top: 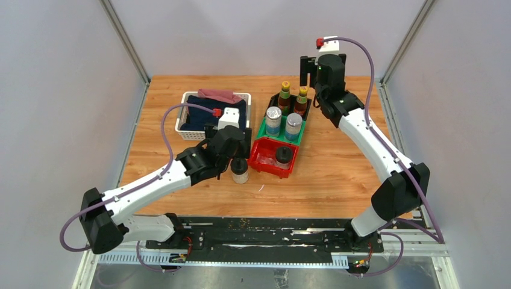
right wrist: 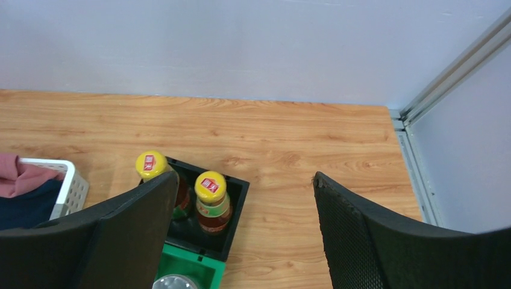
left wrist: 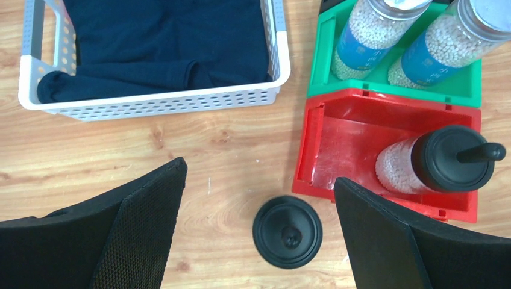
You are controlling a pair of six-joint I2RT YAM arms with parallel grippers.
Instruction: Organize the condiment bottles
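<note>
A black-lidded jar (left wrist: 287,233) stands on the table left of the red tray (left wrist: 313,144). My left gripper hangs open above the table, its fingers apart well above that jar with nothing between them. Inside the red tray, at its right, sits another black-lidded jar (left wrist: 399,165). Two silver-capped jars (top: 273,121) stand in the green tray (left wrist: 323,48). Two yellow-capped bottles (right wrist: 212,208) stand in the black tray (right wrist: 236,201) at the far end. Above and to the right of them my right gripper is open and empty.
A white basket (left wrist: 163,103) holding dark blue and pink cloth (top: 218,96) stands at the back left. Bare tabletop (top: 337,174) lies to the right of the trays and along the front.
</note>
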